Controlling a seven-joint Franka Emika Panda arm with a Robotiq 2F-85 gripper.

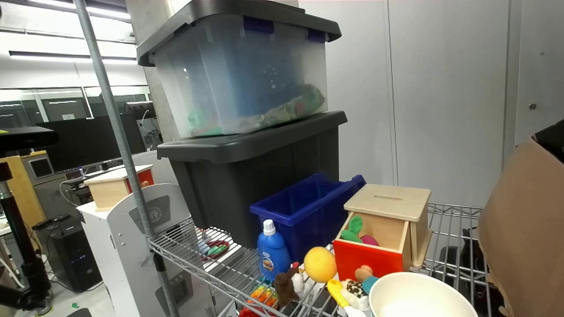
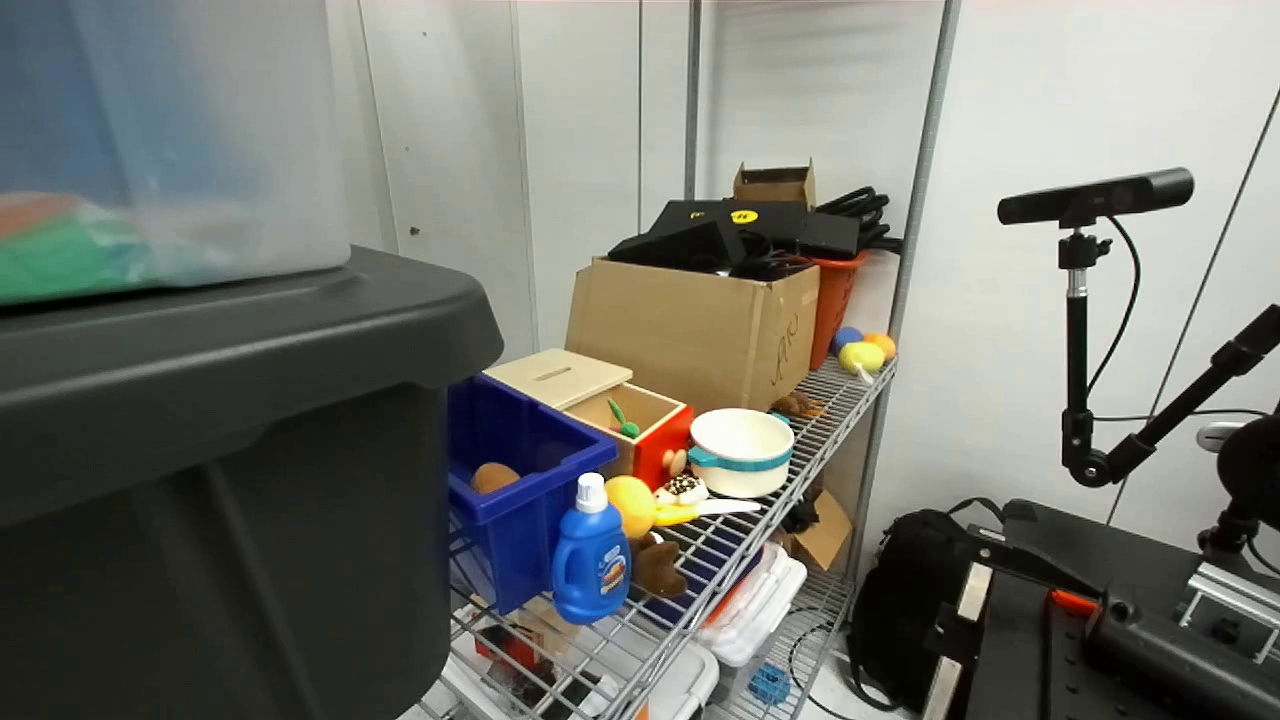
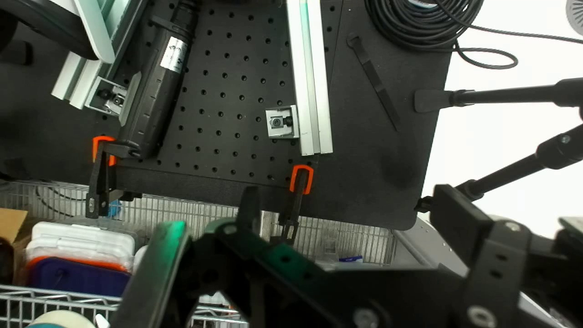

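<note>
Along the lower edge of the wrist view my gripper stands open, its fingers wide apart and nothing between them. One finger catches a green light. At the lower right of exterior view 2, two pale strips point(image 2: 974, 592) show at the black table's edge with a gap between them. On the wire shelf a wooden box has its red-fronted drawer point(image 1: 370, 259) pulled out, with a green and a purple toy inside. Beside it are a white bowl point(image 2: 744, 438), an orange ball point(image 1: 320, 264), a blue detergent bottle point(image 1: 272, 251) and a blue bin point(image 2: 534, 468). My gripper is well away from them.
Dark lidded tubs point(image 1: 254, 190) are stacked beside the blue bin, and a cardboard box point(image 2: 684, 330) closes off the shelf's other side. Below my gripper lies a black perforated table point(image 3: 235, 87) with metal rails point(image 3: 310, 82), clamps and coiled cable point(image 3: 421, 24).
</note>
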